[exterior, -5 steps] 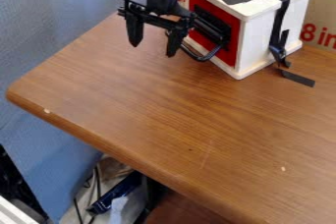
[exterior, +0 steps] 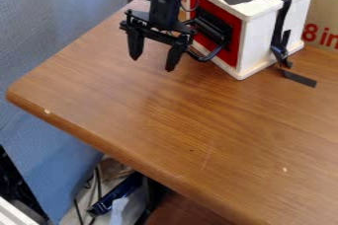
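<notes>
My black gripper (exterior: 153,49) hangs above the wooden table (exterior: 185,140) near its back left, its two fingers pointing down, apart, with nothing visible between them. Just right of it stands a white box (exterior: 264,51) with a red front panel (exterior: 227,56), a black patch on top and black straps running over it and down onto the table.
A cardboard box (exterior: 319,22) stands behind at the right. A blue-grey wall or partition (exterior: 53,51) borders the table on the left. The front and middle of the table are clear. Bags and cables lie below the table edge.
The gripper has shifted very slightly downward. The box and table look the same.
</notes>
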